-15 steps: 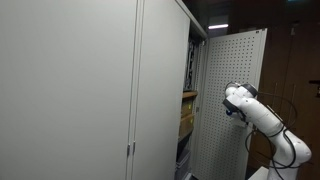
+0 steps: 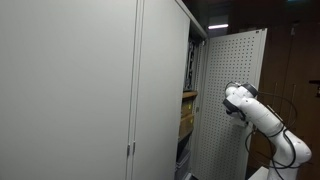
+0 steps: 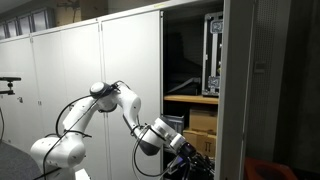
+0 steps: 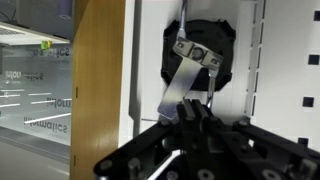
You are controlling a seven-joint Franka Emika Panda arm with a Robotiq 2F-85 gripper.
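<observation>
In the wrist view a black, rounded fitting [image 4: 225,38] with a silvery metal bracket [image 4: 198,52] lies against a white surface. A flat metal lever [image 4: 181,82] slants down from the bracket toward my gripper. The dark fingertips stand close together at the lever's lower end; whether they touch or hold it cannot be made out. In exterior view 1 the white arm [image 2: 268,122] reaches up to the perforated cabinet door [image 2: 220,105], which stands open. The gripper is small and hard to make out in both exterior views.
Inside the open cabinet are brown boxes [image 3: 202,120] and a wooden shelf [image 3: 192,99]. Closed grey doors [image 2: 65,90] stretch along the left. A black cable hangs loosely by the arm. The wrist view shows a wooden edge [image 4: 95,80] at left.
The arm and door look nearly the same as before. Only a slight shift near the arm's end by the perforated door is noticeable.
</observation>
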